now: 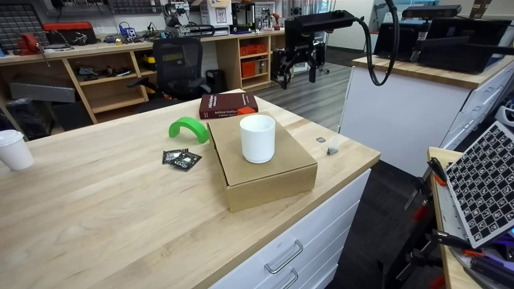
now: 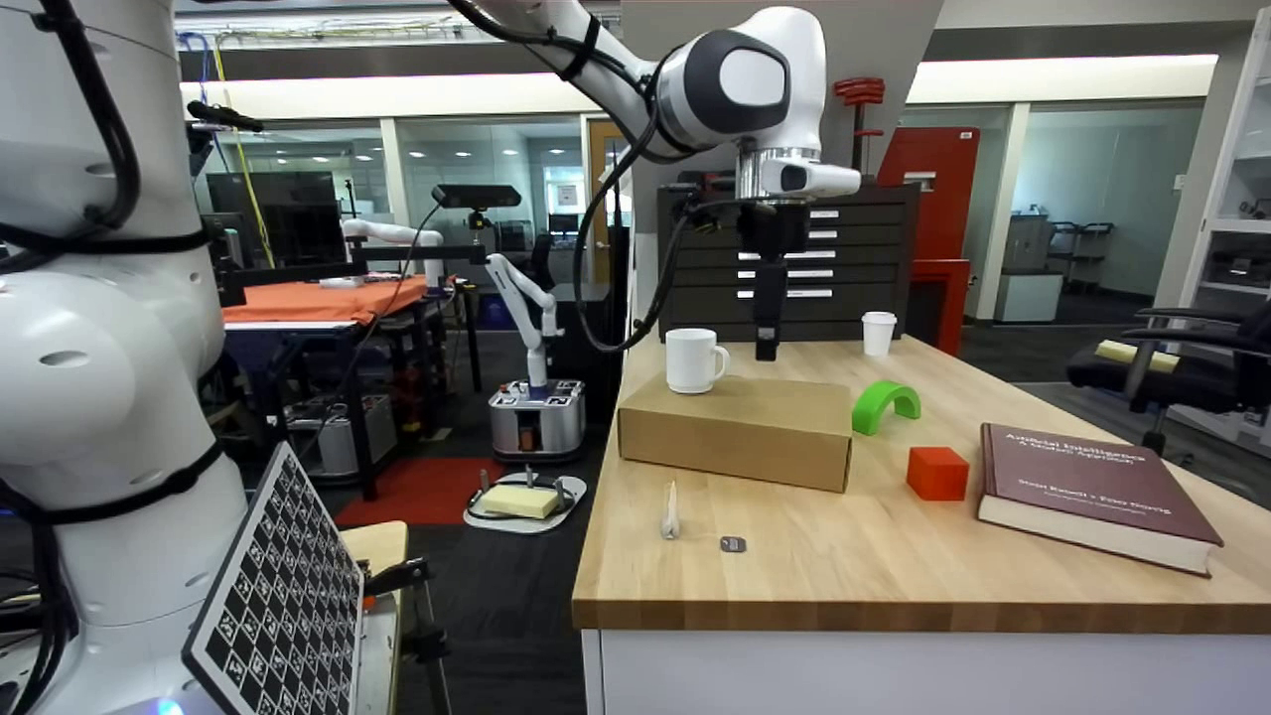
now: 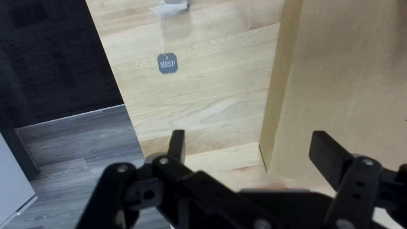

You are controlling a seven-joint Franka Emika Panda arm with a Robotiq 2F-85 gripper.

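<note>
My open gripper (image 1: 298, 82) hangs in the air above the table's far right side, with nothing between its fingers. In the wrist view the gripper straddles the long edge of the cardboard box (image 3: 343, 95), seen from above. A white mug (image 1: 258, 139) stands upright on that box; in exterior view 2 the mug (image 2: 691, 361) shows its handle to the right. A tea bag (image 3: 170, 8) lies on the bare wood beside the box, its string running to a grey "steep" tag (image 3: 167, 63). Two black tea packets (image 1: 182, 159) lie left of the box.
A green arch (image 2: 884, 405), an orange-red block (image 2: 937, 473) and a thick maroon book (image 2: 1090, 489) sit around the box. A white paper cup (image 1: 15, 150) stands at the table's far left. Much of the wooden tabletop (image 1: 111, 207) is clear.
</note>
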